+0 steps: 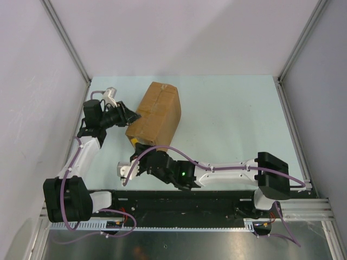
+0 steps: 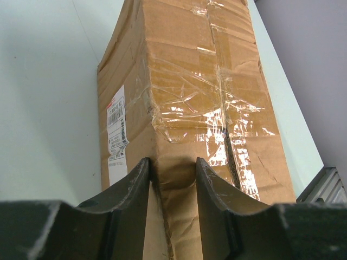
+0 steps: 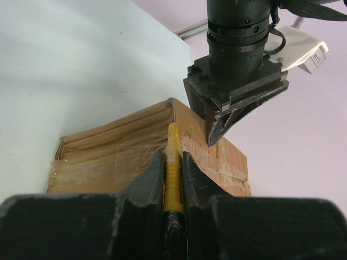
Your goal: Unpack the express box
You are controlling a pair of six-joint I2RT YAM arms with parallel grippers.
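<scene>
The taped cardboard box (image 1: 157, 108) lies tilted on the white table, a shipping label (image 2: 115, 132) on one face in the left wrist view. My left gripper (image 1: 132, 118) is part open against the box's upper left edge, the cardboard corner between its fingertips. My right gripper (image 1: 136, 150) is at the box's near end, shut on a yellow-handled tool (image 3: 173, 184), probably a cutter, whose far end sits against the cardboard and tape. The tool's tip is not clearly visible.
The white table (image 1: 233, 114) is clear right of the box. Walls with metal rails bound it at the sides and back. The right arm spans the table's front.
</scene>
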